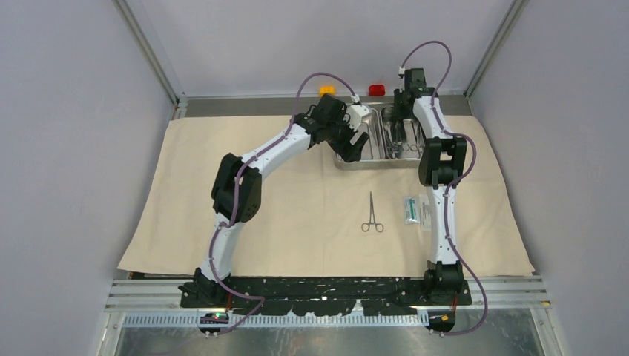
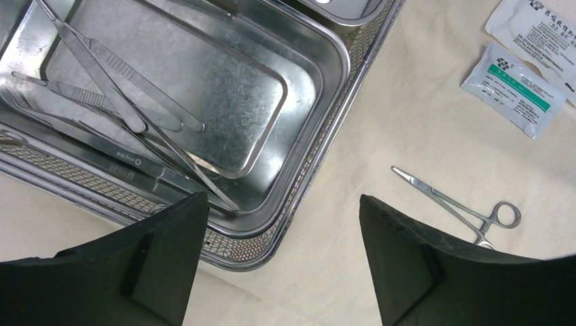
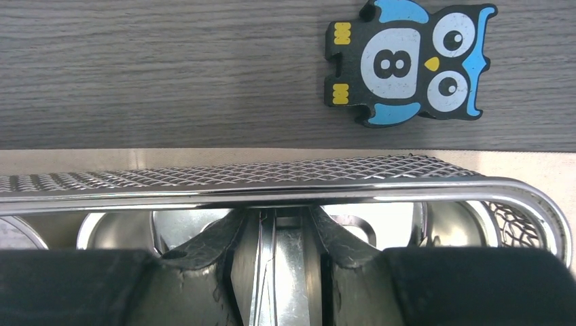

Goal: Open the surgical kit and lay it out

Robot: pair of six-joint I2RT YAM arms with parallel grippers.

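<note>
The mesh instrument basket stands at the back right, holding metal trays with several instruments. In the left wrist view, scalpel handles and tweezers lie crossed in a tray. My left gripper is open over the basket's front left corner, with nothing between its fingers. At the basket's far end my right gripper reaches inside with fingers apart. A thin metal instrument shows between its fingers; its lower part is hidden. On the cloth in front lies a scissor-handled clamp.
A green-striped packet and a white packet lie beside the right arm. An owl-shaped block sits on the grey surface behind the basket. The cloth's left half is clear.
</note>
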